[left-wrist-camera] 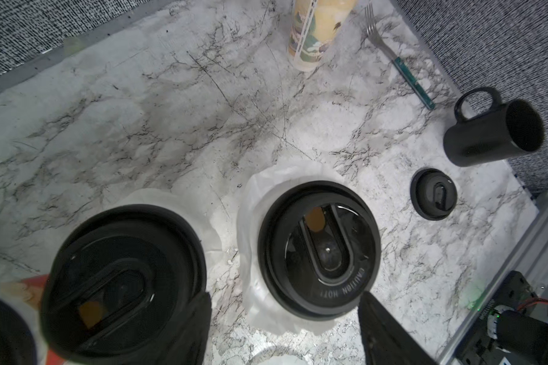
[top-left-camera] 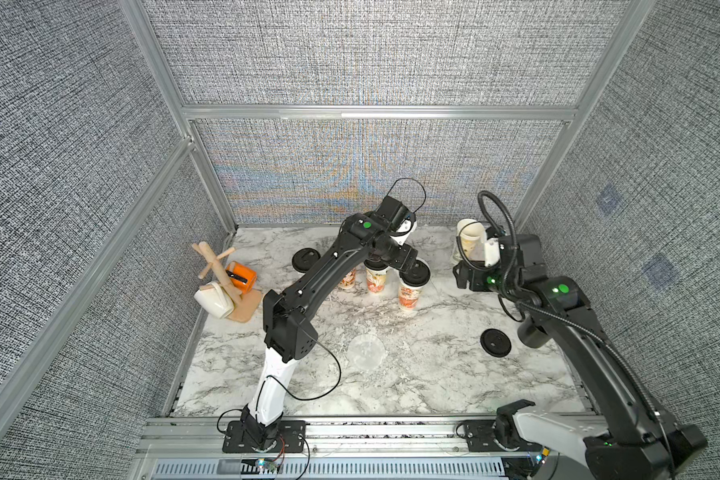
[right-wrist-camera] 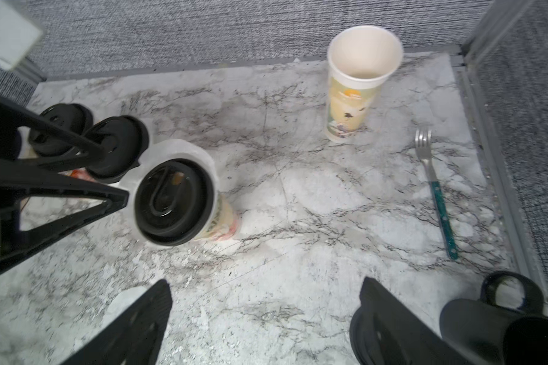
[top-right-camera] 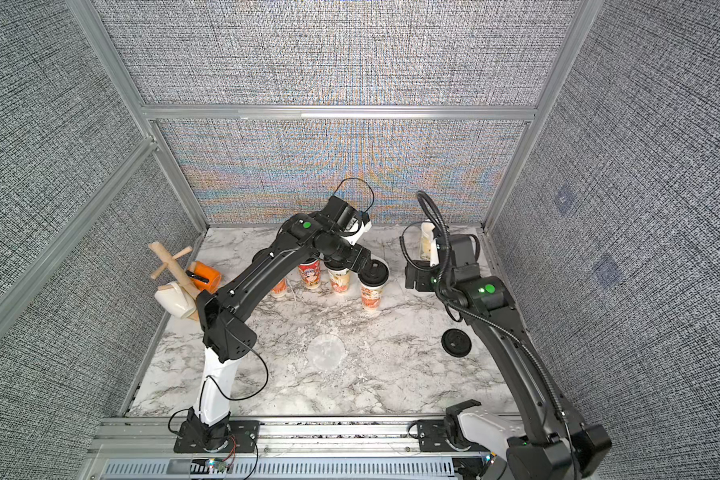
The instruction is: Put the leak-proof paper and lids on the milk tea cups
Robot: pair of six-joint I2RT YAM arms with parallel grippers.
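Several printed milk tea cups stand in a row mid-table, topped with black lids; the rightmost cup [top-left-camera: 409, 297] has a lid [left-wrist-camera: 322, 255] with white leak proof paper [left-wrist-camera: 252, 206] sticking out around it. Paper also shows around the neighbouring lid [left-wrist-camera: 124, 273]. My left gripper is open over the rightmost cup, its fingers [left-wrist-camera: 188, 328] to either side of the lid in the wrist view, holding nothing. To the right of the row, my right gripper is open above bare table. A round translucent sheet [top-left-camera: 366, 353] lies flat in front of the cups.
An unlidded yellow cup [right-wrist-camera: 354, 100] stands at the back right. A fork [right-wrist-camera: 437, 197], an upright black mug [left-wrist-camera: 490, 133] and a loose black lid [top-left-camera: 495, 342] lie on the right. A wooden rack [top-left-camera: 216, 268] and an orange item [top-left-camera: 242, 276] sit at the left.
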